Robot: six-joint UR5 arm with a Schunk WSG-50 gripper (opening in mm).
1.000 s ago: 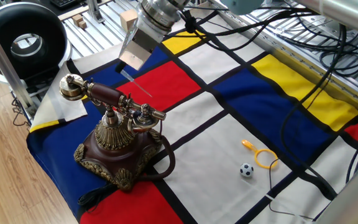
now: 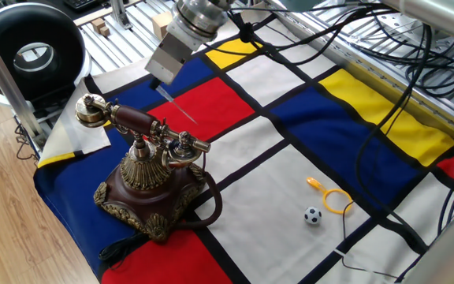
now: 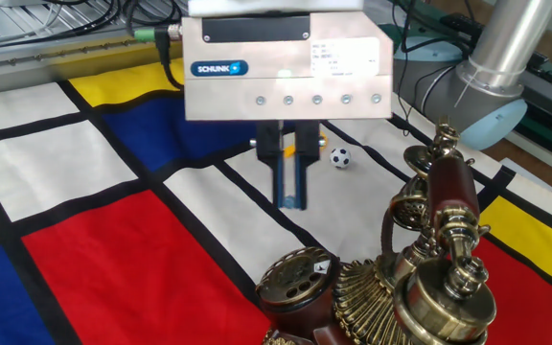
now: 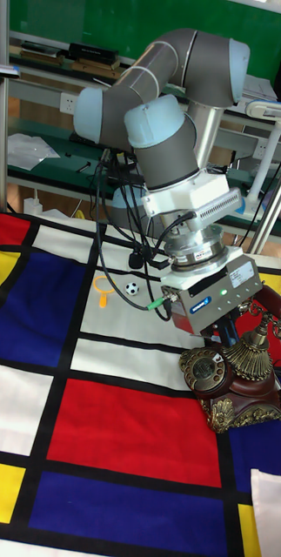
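Note:
My gripper (image 3: 290,203) hangs in the air with its fingers pointing down and close together. A narrow gap shows between the fingers, and no held object can be made out. From the first exterior view, the thin fingers (image 2: 178,106) are behind the antique telephone (image 2: 150,177), over the red patch. The telephone is brown and brass, with its handset resting on the cradle. Well away from the gripper, a small black-and-white ball (image 2: 312,215) lies on a white patch beside a yellow-orange ring with a handle (image 2: 337,201).
A cloth (image 4: 137,432) of coloured blocks and black lines covers the table. Its red and white patches left of the telephone are bare in the third view. Black cables (image 2: 404,102) hang over the right side in the first view.
Telephone, ball and ring have stayed in place.

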